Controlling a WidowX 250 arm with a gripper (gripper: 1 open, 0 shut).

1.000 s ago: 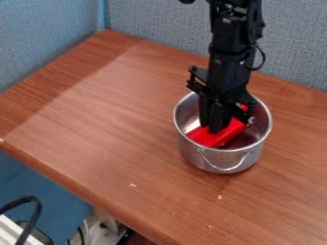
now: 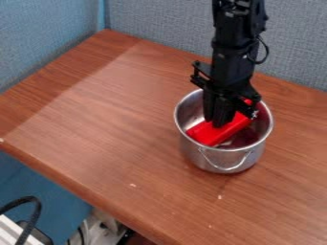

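Note:
A silver metal pot point(image 2: 220, 159) with a wire handle stands on the wooden table toward the right. A red object point(image 2: 207, 133) lies inside it. My black gripper point(image 2: 223, 119) reaches down into the pot from above, over the red object. The gripper is shut; its fingertips are dark and partly hidden, and I cannot make out anything between them.
The wooden table point(image 2: 96, 120) is clear to the left and in front of the pot. Grey-blue padded walls stand at the back and left. Cables and white items lie off the table's front-left edge.
The arm and gripper have shifted very slightly over the pot. The pot and red object look almost the same.

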